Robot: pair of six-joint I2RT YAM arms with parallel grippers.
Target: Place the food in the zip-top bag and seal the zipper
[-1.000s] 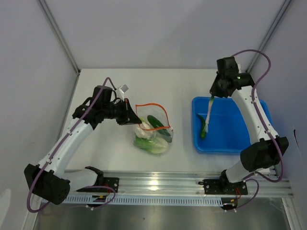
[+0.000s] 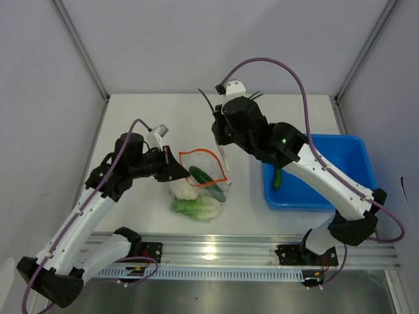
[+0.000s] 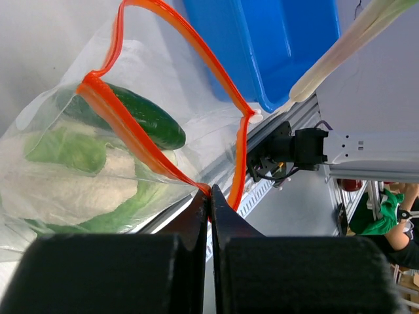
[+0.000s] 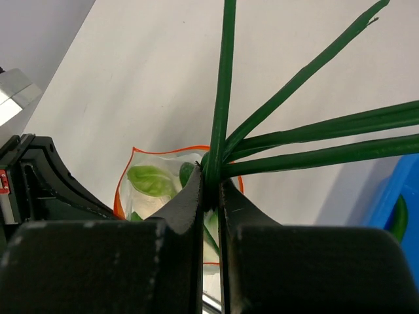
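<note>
A clear zip bag (image 2: 200,203) with orange zipper lies on the table, holding a cucumber (image 3: 149,121), leafy greens (image 3: 65,150) and a pale vegetable (image 3: 78,193). My left gripper is shut on the bag's orange rim. My right gripper is shut on green onions (image 4: 221,91), held above the bag, green tops fanning out and white end (image 3: 314,72) hanging down just right of the bag's opening.
A blue bin (image 2: 317,203) with a green pepper (image 4: 399,216) sits at the right. The table behind the bag is clear.
My right arm has carried the green onions left from over the blue bin to above the bag. The left gripper and bag have shifted slightly left.
</note>
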